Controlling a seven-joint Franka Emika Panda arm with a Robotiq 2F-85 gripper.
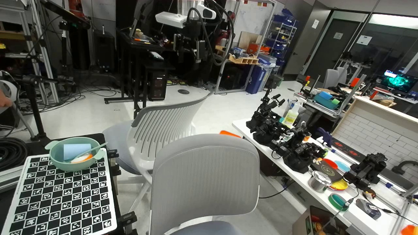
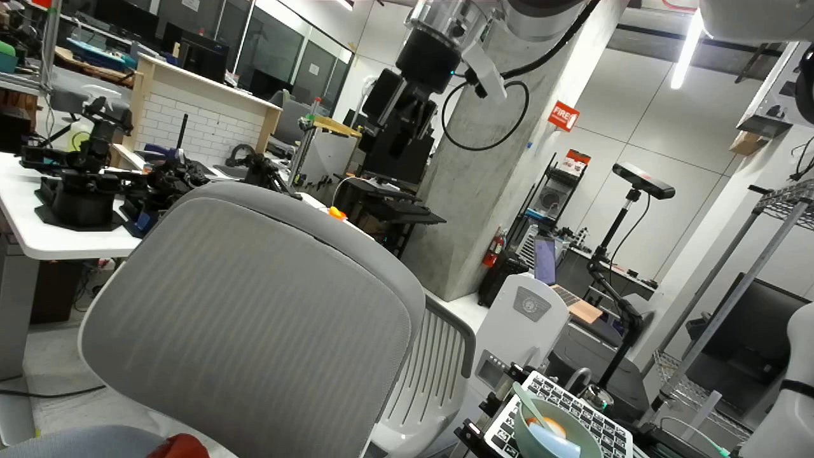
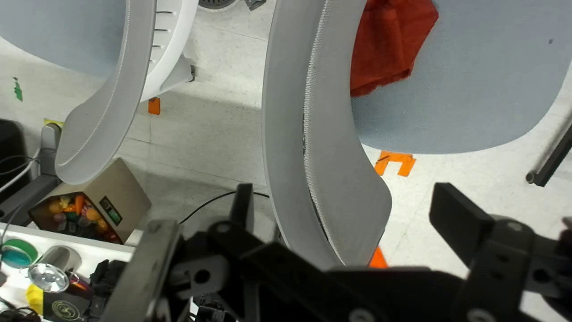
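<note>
My gripper is open and empty, its dark fingers spread wide over the grey chair back in the wrist view. In exterior view 1 the gripper hangs high above the floor, beyond the chairs. Exterior view 2 has it at the top, well above the chair. On the chair's seat rests a crumpled red cloth; only a corner of the cloth shows in exterior view 2. A green bowl with a light blue item, an orange-and-white item and a utensil sits on the checkered board.
A second grey chair stands close by the first. The white table at the right carries several black robot arms, a metal pot and dishes. A box of toy food is beside that table. Open floor lies between the chairs and table.
</note>
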